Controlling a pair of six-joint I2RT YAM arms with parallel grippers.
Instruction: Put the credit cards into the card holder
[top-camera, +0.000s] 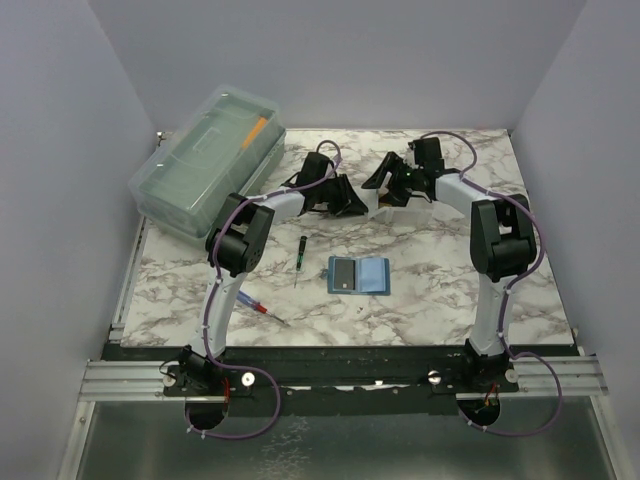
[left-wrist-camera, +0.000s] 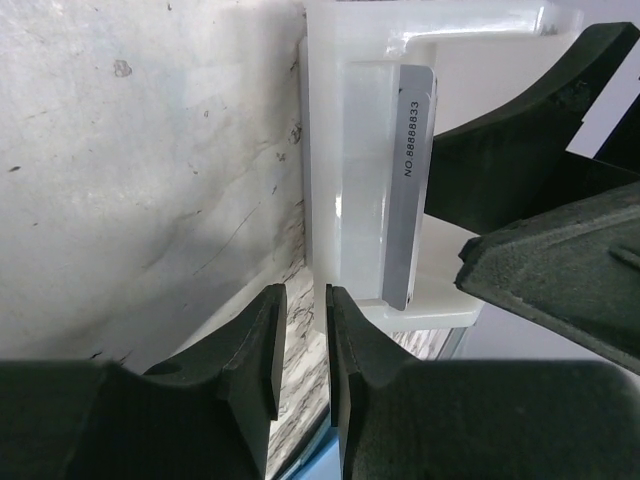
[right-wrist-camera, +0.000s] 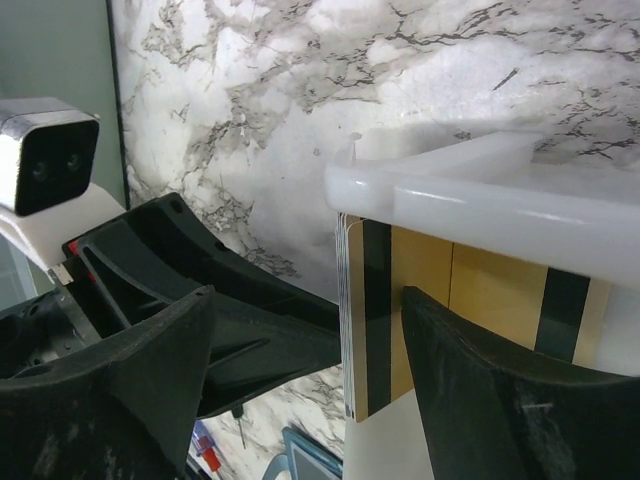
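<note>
The translucent white card holder (top-camera: 415, 213) stands at the back of the table, right of centre. Its wall (left-wrist-camera: 325, 150) and a grey card (left-wrist-camera: 410, 170) inside show in the left wrist view. In the right wrist view, several stacked gold cards with black stripes (right-wrist-camera: 400, 300) fill its opening. My left gripper is nearly closed at the holder's corner, and appears shut on it; the contact is mostly hidden. My right gripper is part open, its fingers (right-wrist-camera: 440, 325) on either side of the cards' edge.
A large lidded green container (top-camera: 215, 150) occupies the back left. A blue open card wallet (top-camera: 359, 275), a dark-handled screwdriver (top-camera: 301, 252) and a blue-and-red screwdriver (top-camera: 258, 307) lie in front. The right front of the table is clear.
</note>
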